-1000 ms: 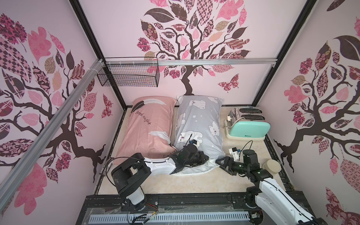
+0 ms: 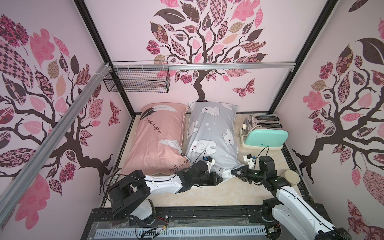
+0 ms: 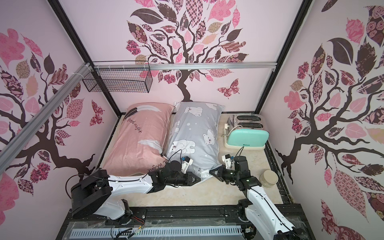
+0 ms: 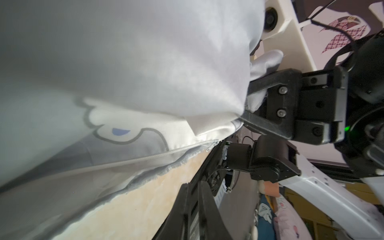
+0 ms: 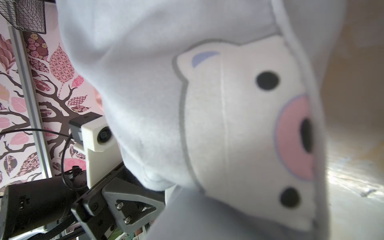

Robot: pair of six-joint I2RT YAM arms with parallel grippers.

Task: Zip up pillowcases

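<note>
The grey pillowcase (image 2: 212,132) with white bears lies lengthwise in the middle, its open end toward me. A pale zipper edge (image 4: 176,151) runs along that end in the left wrist view; no slider can be made out. My right gripper is shut on the cloth at the right corner of this end; its own fingers are hidden behind cloth in the right wrist view. My left gripper stands slightly open just in front of the edge, nothing between its fingers. The pink pillowcase (image 2: 158,136) lies to the left, its near end partly behind the left arm.
A mint toaster (image 2: 266,137) stands right of the grey pillowcase, and a round beige lid-like object (image 2: 291,177) sits at the right edge. A wire basket (image 2: 140,80) hangs at the back left. The table's front strip (image 2: 192,198) is bare.
My left gripper has come toward the table's front, off the top of the pillowcase's near end. The right gripper has shifted slightly up and away from the front edge.
</note>
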